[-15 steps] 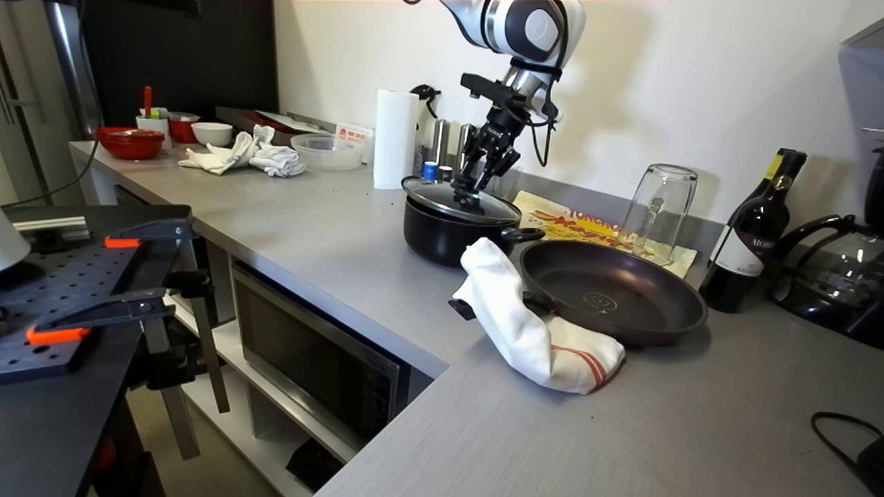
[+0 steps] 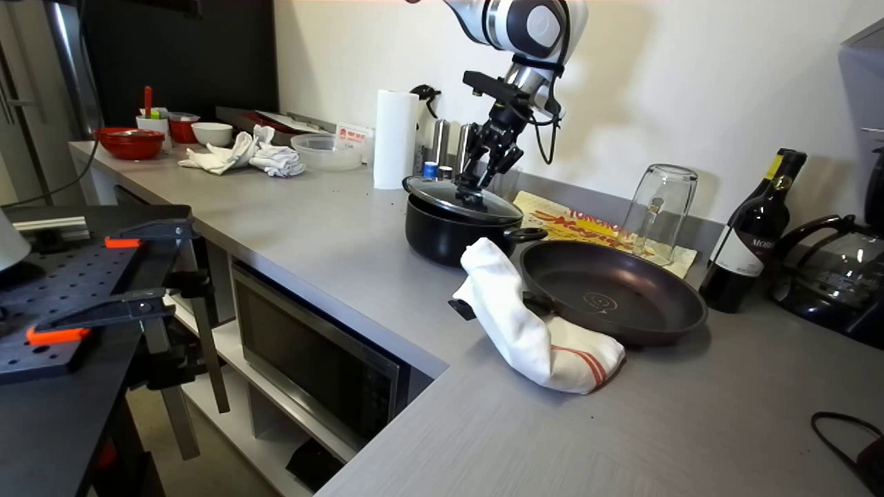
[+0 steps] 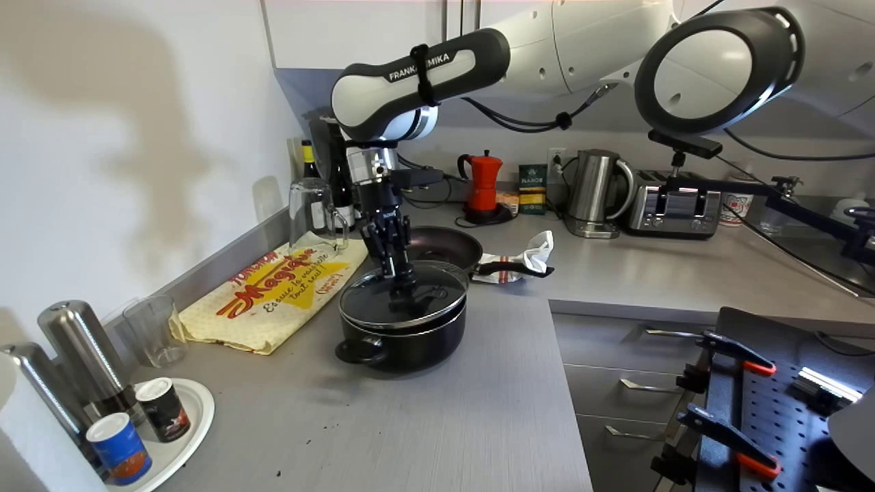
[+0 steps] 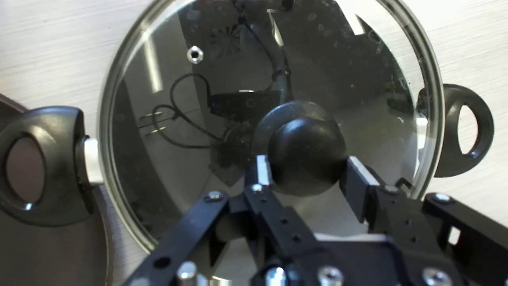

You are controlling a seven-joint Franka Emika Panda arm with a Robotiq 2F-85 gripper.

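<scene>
A black pot [image 2: 441, 237] stands on the counter with a glass lid [image 3: 375, 305] on top. The lid looks slightly tilted over the pot's rim; whether it is fully seated cannot be told. In the wrist view, the lid's round black knob [image 4: 304, 150] sits between the two fingers, and my gripper is shut on it from above. One of the pot's side handles [image 4: 71, 164] points left in that view, beside the frying pan [image 4: 52, 252]. The pot's inside is hidden under the dark, reflecting glass.
A frying pan [image 2: 613, 290] is close beside the pot, a white towel [image 2: 530, 331] by its handle. Behind lie a yellow cloth [image 3: 271, 287] and an upturned glass mug [image 2: 661, 207]. A wine bottle [image 2: 750, 232] stands farther right. The counter left of the pot [image 2: 331, 219] holds a paper towel roll, white cloths and bowls.
In exterior view 1, the arm, lid and pot have shifted very slightly to the right together. My gripper stays at the knob, and the pan and towel have not moved.
</scene>
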